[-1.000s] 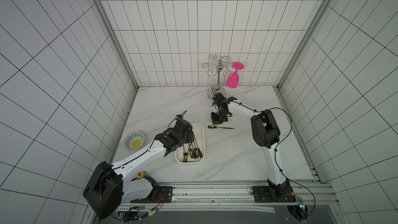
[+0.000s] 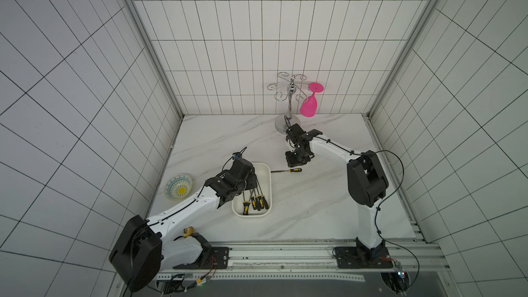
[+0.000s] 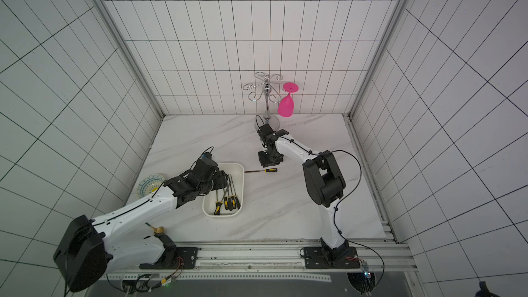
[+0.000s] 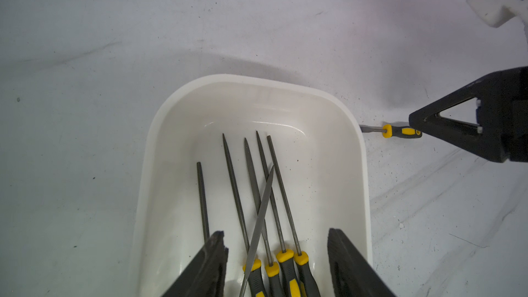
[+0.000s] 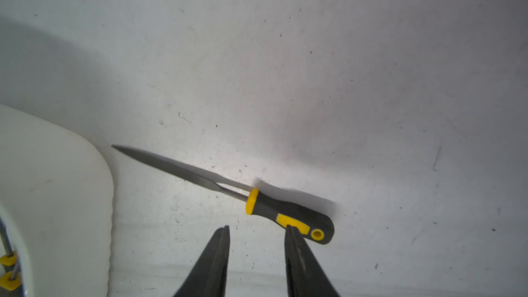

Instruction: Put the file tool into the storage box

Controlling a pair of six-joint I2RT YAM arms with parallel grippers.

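Observation:
A file (image 5: 291, 214) with black-yellow handle lies on the counter just right of the white storage box (image 2: 267, 187), blade toward the box, handle to the right. My right gripper is above its handle, fingers apart, nothing between them. The box holds several files (image 4: 286, 209) with the same kind of handles. My left gripper hangs over the box, fingers apart, nothing seen held.
A metal stand (image 2: 287, 123) with a pink glass (image 2: 309, 107) is at the back. A patterned bowl (image 2: 178, 186) sits at left. The counter is clear at right and back left.
The loose file has turned around: its handle, on the left a second ago, now points right. My right gripper has moved right, up and slightly to the front. The left arm looks unchanged.

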